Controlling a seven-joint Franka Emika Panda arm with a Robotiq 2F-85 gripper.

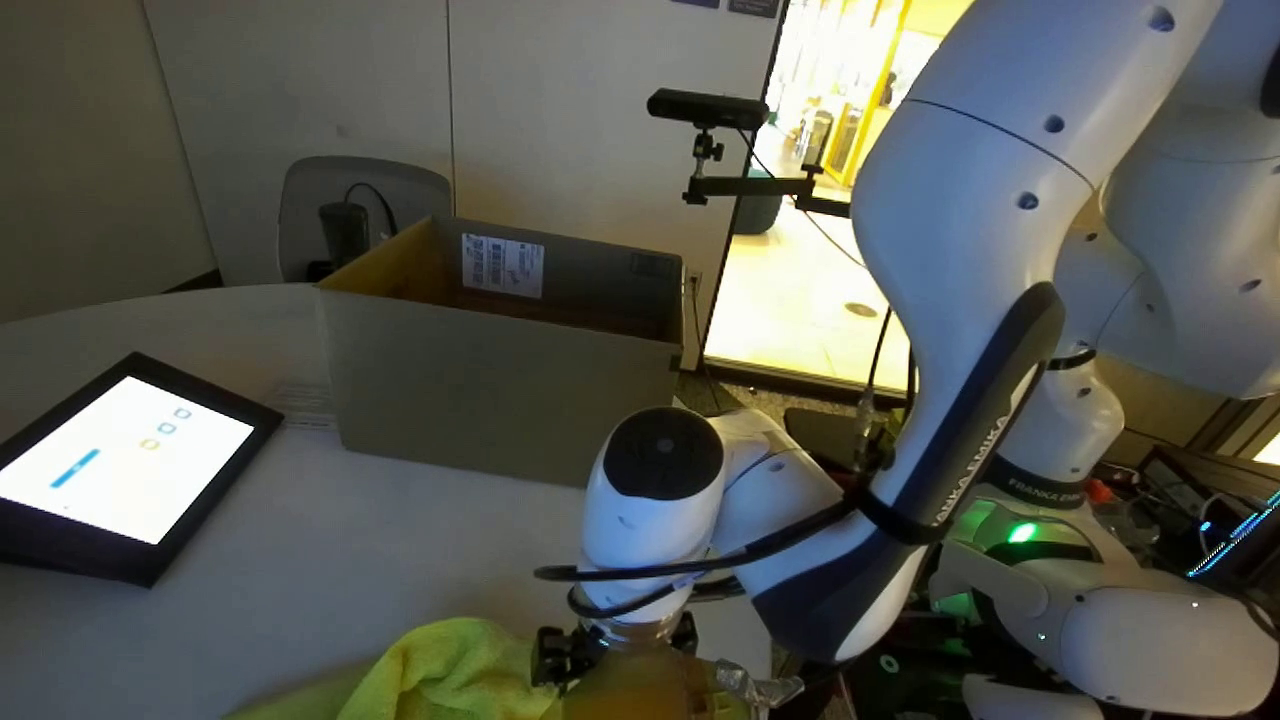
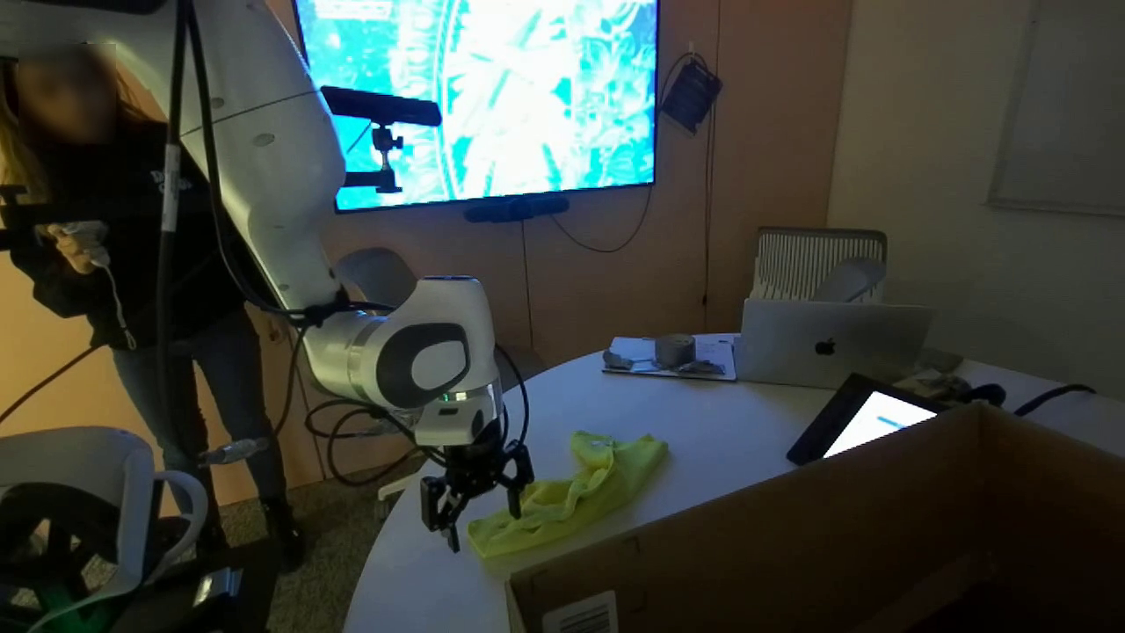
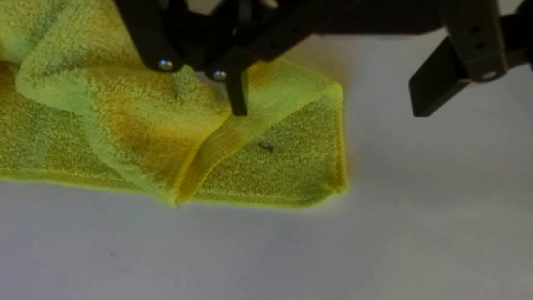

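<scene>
A crumpled yellow cloth (image 2: 575,496) lies on the white table, with one corner folded over in the wrist view. My gripper (image 2: 485,527) hangs fingers-down beside the cloth's near end, close to the table's edge. Seen from the wrist, the gripper is open wide with nothing held. One finger (image 3: 238,97) is over the folded part of the cloth (image 3: 295,165), while the other finger (image 3: 434,82) is over bare table to the right. Whether either touches the surface cannot be told. Exterior view 1 cuts off part of the cloth (image 1: 450,672) at the bottom.
A large open cardboard box (image 1: 504,384) stands on the table, with a lit tablet (image 1: 132,456) nearby. Farther round are a laptop (image 2: 833,343) and a clipboard (image 2: 717,359) bearing a tape roll. A person (image 2: 179,316) stands behind the arm.
</scene>
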